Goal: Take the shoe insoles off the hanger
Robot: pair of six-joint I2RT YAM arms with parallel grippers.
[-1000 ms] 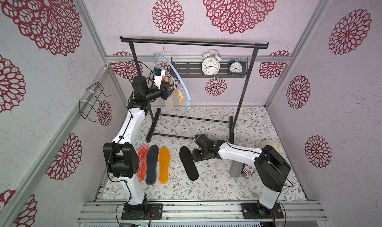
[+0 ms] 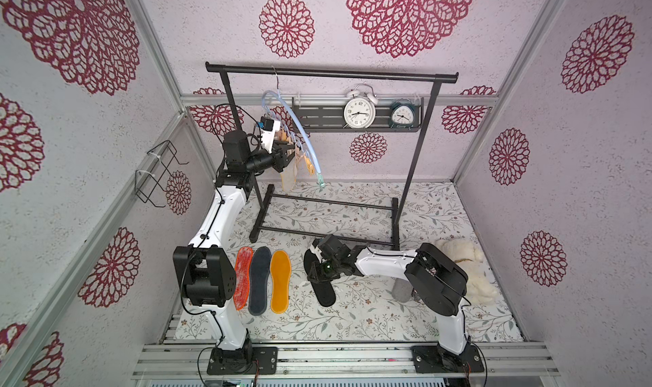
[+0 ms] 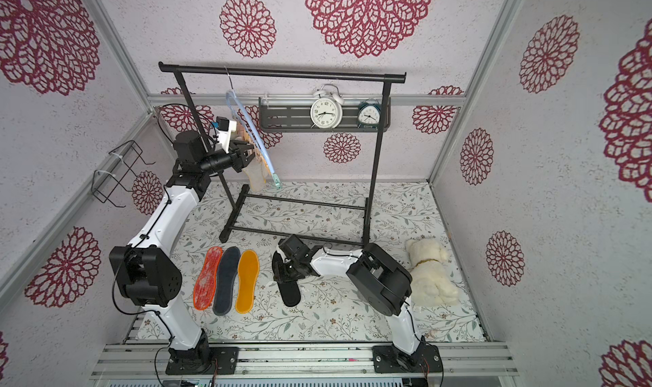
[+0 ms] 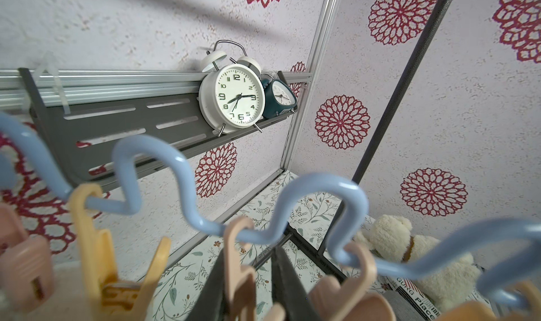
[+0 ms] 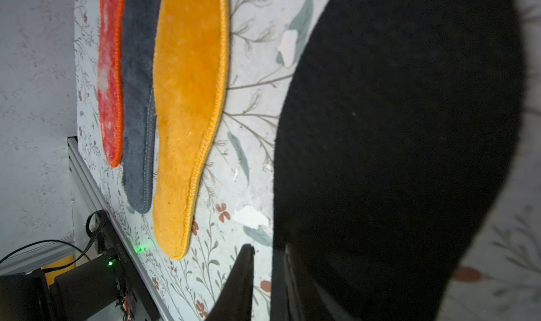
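My left gripper (image 2: 288, 154) is up at the blue hanger (image 2: 305, 139), shut on a pink clip (image 4: 239, 270) on its wavy bar. A pale insole (image 3: 256, 175) hangs below the clips, partly hidden. My right gripper (image 2: 313, 273) is down on the black insole (image 5: 388, 124) on the table, its fingertips close together at the insole's left edge, shut on it. Left of that lie an orange insole (image 2: 280, 281), a dark grey insole (image 2: 258, 281) and a red insole (image 2: 242, 278).
The black rack (image 2: 332, 72) spans the back, with two clocks (image 2: 359, 113) on a wall shelf behind. A plush toy (image 3: 434, 285) lies at the right. The floor between the rack's feet is clear.
My right gripper has moved left onto the black insole, which shifted slightly left. My left gripper is nearly still; the hanging pieces below it sway slightly.
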